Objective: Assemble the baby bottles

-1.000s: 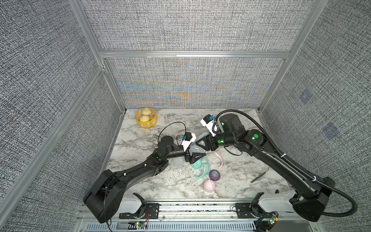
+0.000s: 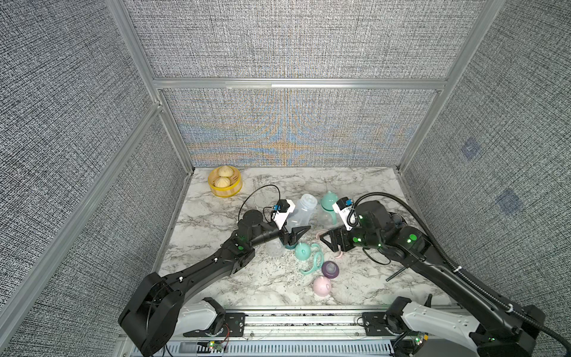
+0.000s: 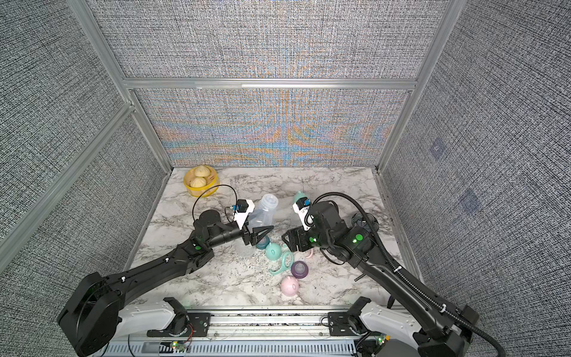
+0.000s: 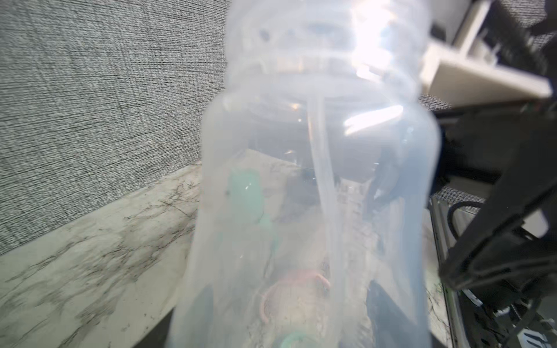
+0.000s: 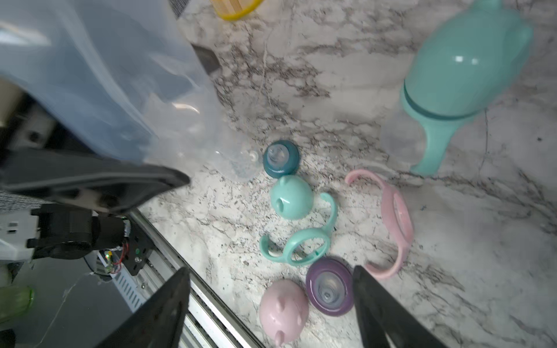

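A clear bottle with a straw inside stands between the fingers of my left gripper, which look closed around its lower part; it fills the left wrist view. My right gripper is open and empty, to the right of the bottle. Below it lie a mint handle, a pink handle, a mint dome cap, a dark teal collar with nipple, a purple collar with nipple and a pink dome cap. A mint-capped bottle with a mint handle is farther back.
A second clear container is partly hidden beneath the left arm. The yellow steamer basket with buns stands at the back left. A black rod lies near the right side. The front left table is mostly clear.
My right gripper has backed off from the bottle, moving right and toward the front, exposing the mint-capped bottle. The left gripper has shifted slightly left with the clear bottle.
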